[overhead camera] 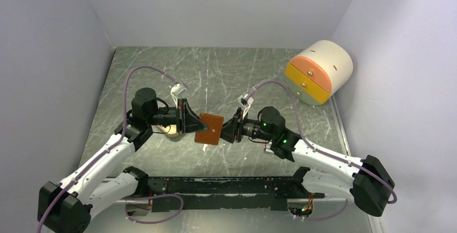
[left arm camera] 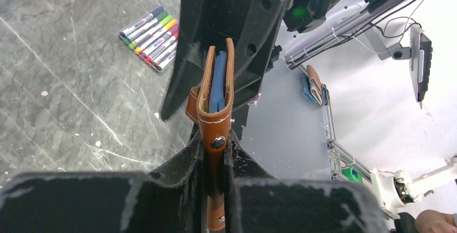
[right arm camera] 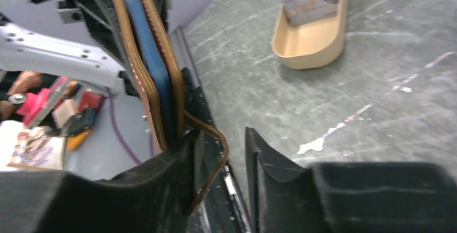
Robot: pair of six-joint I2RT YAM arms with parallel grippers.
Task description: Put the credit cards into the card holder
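Observation:
The brown leather card holder (overhead camera: 213, 129) is held up above the table, with my left gripper (overhead camera: 200, 125) shut on it. In the left wrist view the holder (left arm camera: 216, 120) stands on edge, and a blue layer shows inside; whether this is card or lining cannot be told. My right gripper (overhead camera: 226, 130) is beside the holder's right side. Its fingers are part open in the right wrist view, where the holder's thin flap (right arm camera: 218, 136) curls down against the inner side of the left finger, not clamped by the other finger. No loose credit card can be made out clearly.
A cream tray (right arm camera: 307, 60) holding a stack of grey cards (right arm camera: 310, 1) stands under the left arm. Several coloured markers (left arm camera: 152, 38) lie under the right arm. A rounded drawer cabinet (overhead camera: 331, 66) occupies the back right. The table's back middle is clear.

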